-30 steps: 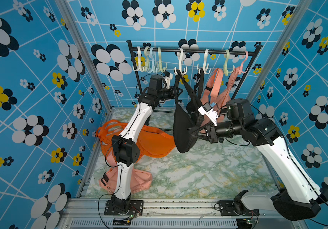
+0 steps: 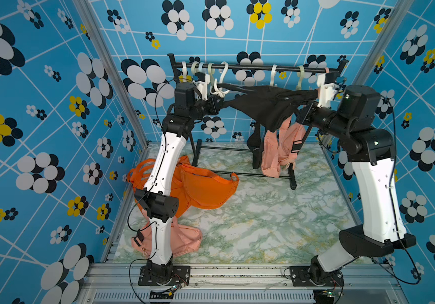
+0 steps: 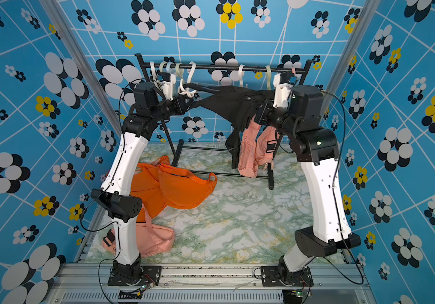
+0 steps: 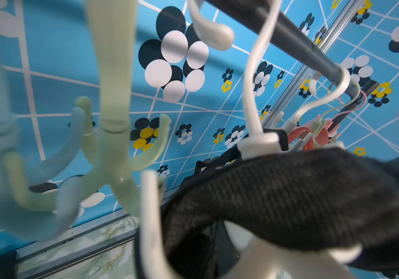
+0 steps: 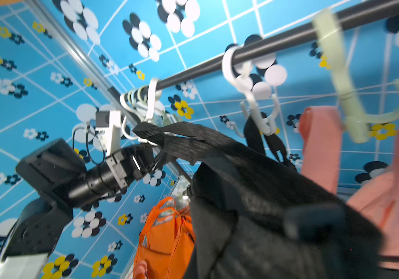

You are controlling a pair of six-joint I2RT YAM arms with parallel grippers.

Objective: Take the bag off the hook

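A black bag [image 2: 260, 106] is stretched nearly level between my grippers, just below the rail. Its strap [image 4: 292, 195] still runs round a white hook [image 4: 259, 139] in the left wrist view. My left gripper [image 2: 215, 105] is shut at the strap end beside that hook. My right gripper [image 2: 303, 114] is shut at the bag's other end, raised near the right of the rack. The fingertips of both are mostly hidden by the black fabric.
A pink bag [image 2: 278, 152] and another black bag [image 2: 255, 147] hang behind. Orange [image 2: 207, 187] and pink [image 2: 182, 238] bags lie on the floor at left. The floor's right part is clear.
My right gripper has risen and moved right, lifting the black bag level. My left gripper went up and left, with the hook shifted left along the rail.
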